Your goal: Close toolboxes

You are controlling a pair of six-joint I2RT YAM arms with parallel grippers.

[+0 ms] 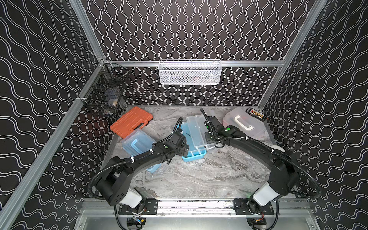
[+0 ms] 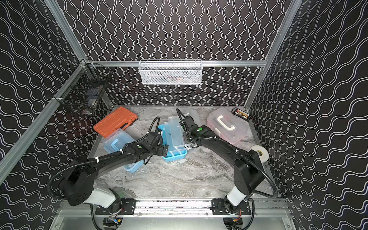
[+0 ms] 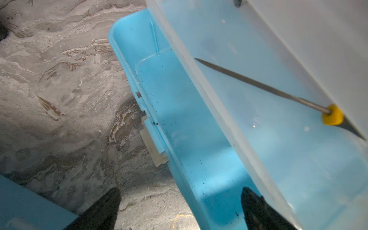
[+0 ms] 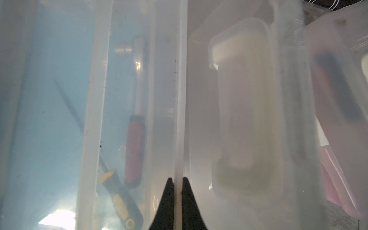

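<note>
An open toolbox has a light-blue base (image 1: 194,155) with a clear tray (image 1: 196,130) over it, a yellow-and-black screwdriver (image 3: 332,115) and a red-handled tool (image 4: 135,149) inside. Its translucent lid (image 4: 245,207), with a handle recess, lies folded out to the right. My right gripper is shut on the thin upright wall of the tray. At the base's left side, my left gripper is open, its fingers apart above the base's rim and not touching it as far as shows. The rim's near end is out of the left wrist view.
Left stands another clear-and-blue toolbox (image 2: 118,140), with an orange case (image 1: 132,120) behind it. A pinkish clear toolbox (image 2: 230,126) sits at the back right, near a tape roll (image 2: 259,153). The front of the table is clear.
</note>
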